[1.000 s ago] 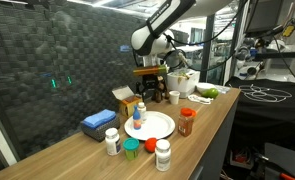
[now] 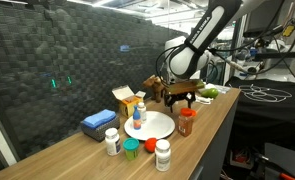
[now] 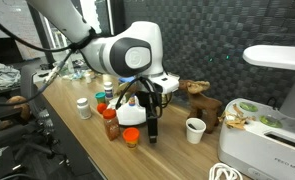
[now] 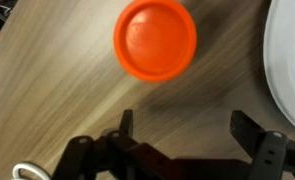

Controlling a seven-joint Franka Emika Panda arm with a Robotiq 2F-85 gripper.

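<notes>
My gripper is open, with bare wood between its fingers. Just ahead of the fingers in the wrist view is a round orange-topped container (image 4: 155, 38), apart from the fingers. From the second exterior side, that container (image 3: 132, 136) stands beside a red jar (image 3: 110, 122). The white plate (image 4: 285, 75) enters at the right of the wrist view. Bottles stand on this plate (image 2: 161, 131), including one with a blue body (image 2: 137, 121).
A white cup (image 3: 195, 129) and a brown toy animal (image 3: 200, 101) are near the far side. A blue item (image 2: 100, 120), a yellow box (image 2: 128, 103) and several jars crowd the other end. A white machine (image 3: 267, 140) borders the table.
The arm has come from behind the plate toward the near right, and lower, over the area by the red jar. The tabletop objects appear unmoved.
</notes>
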